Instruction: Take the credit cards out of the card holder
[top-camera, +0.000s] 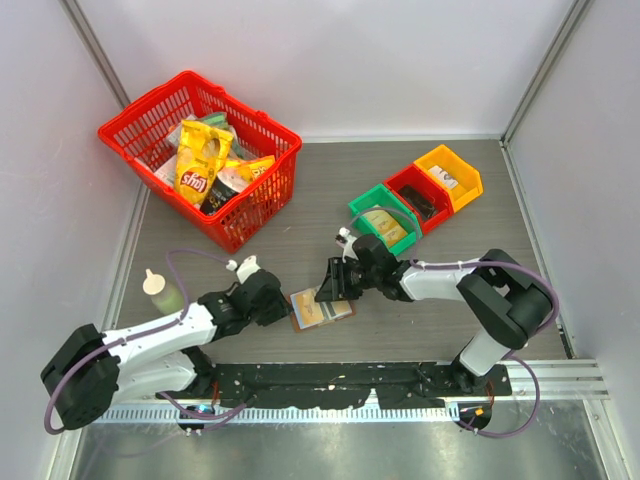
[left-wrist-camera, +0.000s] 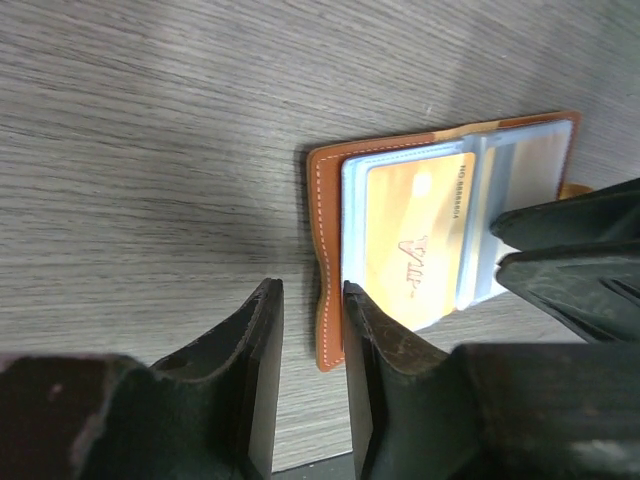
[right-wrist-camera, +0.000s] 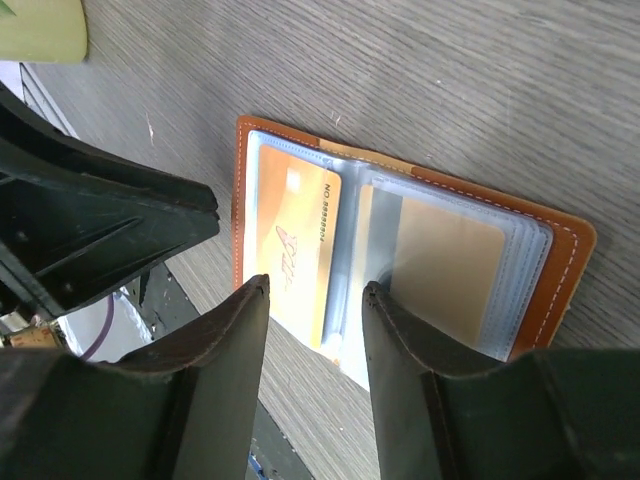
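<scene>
The brown leather card holder (left-wrist-camera: 328, 250) lies open on the table, with clear sleeves holding an orange card (left-wrist-camera: 410, 240) on one side and a pale tan card (right-wrist-camera: 445, 270) on the other. My left gripper stands open at the holder's left edge, nothing clearly between its fingers. My right gripper is open over the holder, its fingertips above the sleeves near the middle; its dark body also shows at the right of the left wrist view.
A red basket (top-camera: 270, 190) of snacks stands back left; green, red and yellow bins (top-camera: 450, 160) sit back right. A pale bottle (top-camera: 160, 292) is at the left. The grey table (top-camera: 330, 180) is clear behind the holder.
</scene>
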